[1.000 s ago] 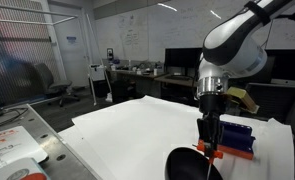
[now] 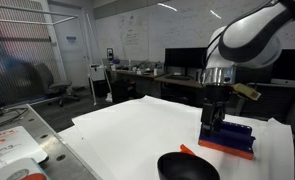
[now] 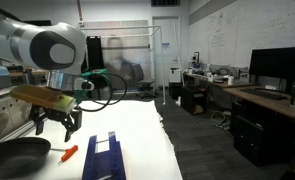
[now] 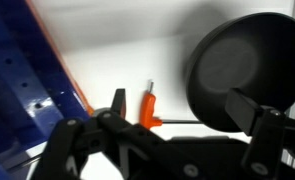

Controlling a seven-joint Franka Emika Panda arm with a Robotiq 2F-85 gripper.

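A black pan (image 2: pixel 187 166) rests on the white table, its dark hollow facing up in the wrist view. Beside it lies an orange piece (image 4: pixel 147 110) with a short metal tip; a thin dark rod (image 4: pixel 179 122) runs between this piece and the pan, and I cannot tell whether they are joined. My gripper is open above them, its two fingers (image 4: pixel 118 104) wide apart and nothing held. A blue rack (image 3: pixel 103 158) with an orange-red base edge (image 2: pixel 226 149) stands on the table, partly behind the gripper in exterior view 1.
The white tabletop (image 2: pixel 127 125) is bare across its middle and far left. A grey bench edge (image 2: pixel 62 148) with white and red items borders the near left. Desks with monitors (image 2: pixel 184 57) stand beyond the table.
The gripper has risen away from the pan and shifted right toward the blue rack. A second ago the pan looked tilted under the gripper; now it lies flat, apart from the fingers.
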